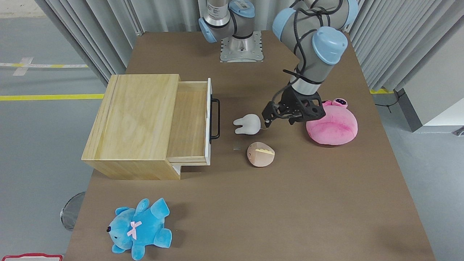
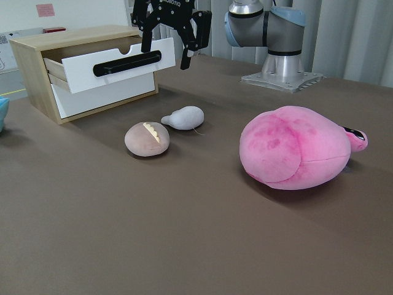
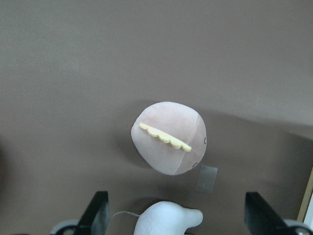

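My gripper is open with nothing between its fingers, raised over the table above and behind two small plush toys. A white plush (image 1: 250, 124) lies right of the wooden drawer box (image 1: 128, 117); in the wrist view it sits at the bottom, between the fingers' line. A beige round plush (image 1: 261, 154) with a yellow zigzag strip (image 3: 166, 137) lies in front of it, centred in the wrist view. A pink plush (image 1: 331, 126) sits to the right, partly behind the arm in the front view.
The box's upper drawer (image 1: 187, 121) stands open toward the plush toys. A blue bear (image 1: 145, 228) lies at the front left. My own arm's base (image 1: 241, 52) stands at the back. The front right of the table is clear.
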